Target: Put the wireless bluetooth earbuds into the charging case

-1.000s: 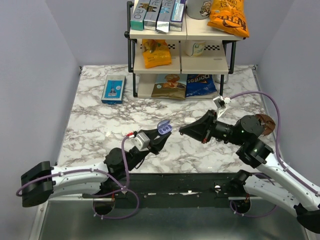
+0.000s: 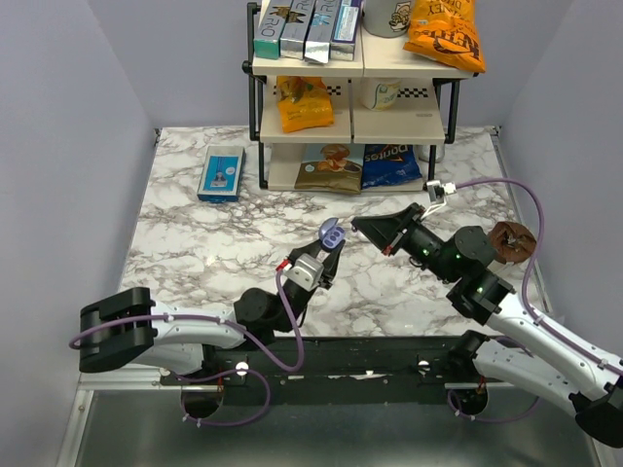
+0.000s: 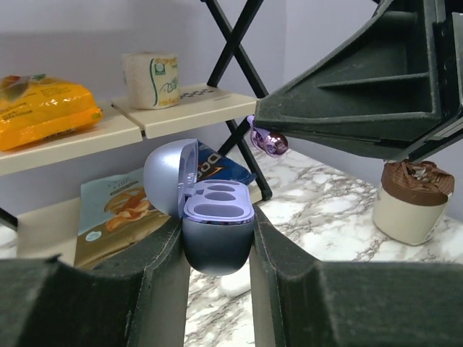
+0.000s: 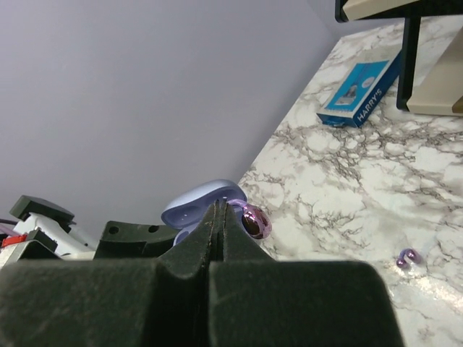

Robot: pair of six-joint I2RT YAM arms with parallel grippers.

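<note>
Between the fingers of my left gripper is the lilac charging case, lid raised, its slots facing up and empty in the left wrist view. The right gripper is shut, and a shiny purple earbud sits at its fingertips, pinched by a thin end. That earbud hangs above and to the right of the case in the left wrist view, apart from it. In the right wrist view the earbud partly covers the case lid. Another purple earbud lies on the marble table.
A shelf rack with snack bags stands at the back. On the table are a blue box at the far left and a brown-lidded jar at the right. Mid-table is mostly clear.
My left gripper has moved rightward and farther up in the top view, turning the case as it went. The right gripper has shifted slightly; case and earbud tip are now closer together.
</note>
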